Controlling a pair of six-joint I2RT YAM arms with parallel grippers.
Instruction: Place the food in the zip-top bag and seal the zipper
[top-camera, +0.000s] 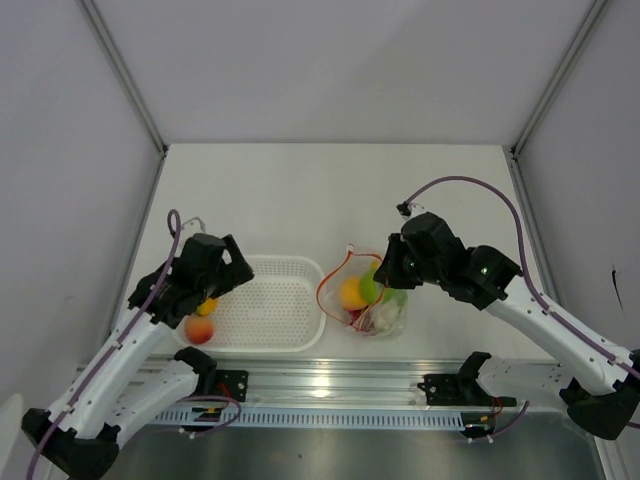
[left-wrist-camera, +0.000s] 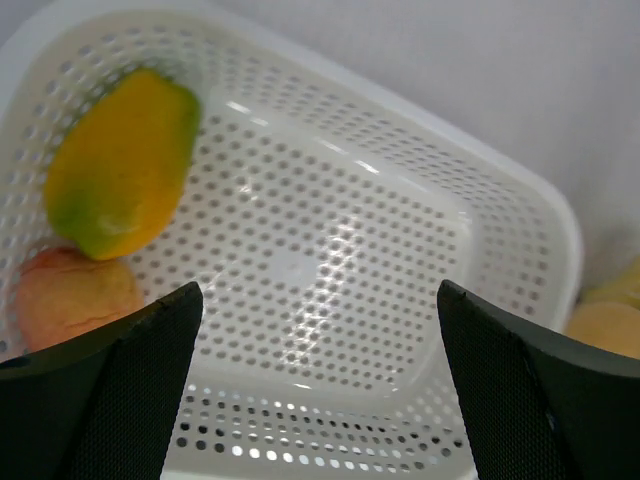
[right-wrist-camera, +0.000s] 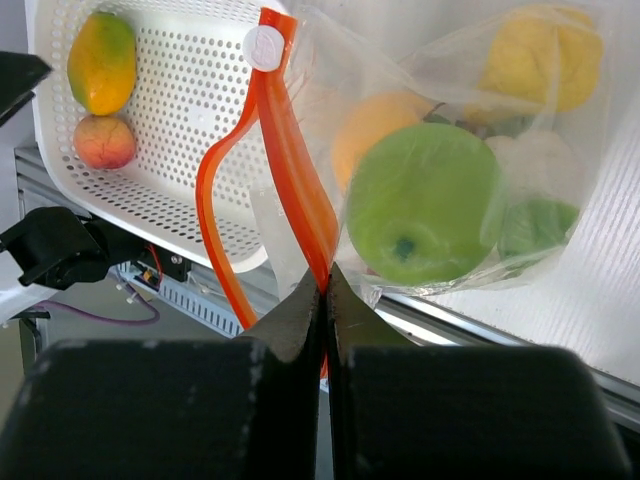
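A clear zip bag (top-camera: 375, 310) with orange-red zipper strip (right-wrist-camera: 305, 190) holds several fruits, including a green one (right-wrist-camera: 420, 205), an orange one and a yellow one (right-wrist-camera: 540, 55). My right gripper is shut on the bag's zipper edge. My left gripper (top-camera: 230, 262) hangs open over the white perforated basket (top-camera: 275, 300), where a yellow-green mango (left-wrist-camera: 125, 160) and a peach (left-wrist-camera: 75, 300) lie at the left side, visible between and beyond its fingers in the left wrist view.
The white table (top-camera: 300, 190) is clear behind the bag and basket. A metal rail (top-camera: 320, 375) runs along the front edge, with walls at both sides.
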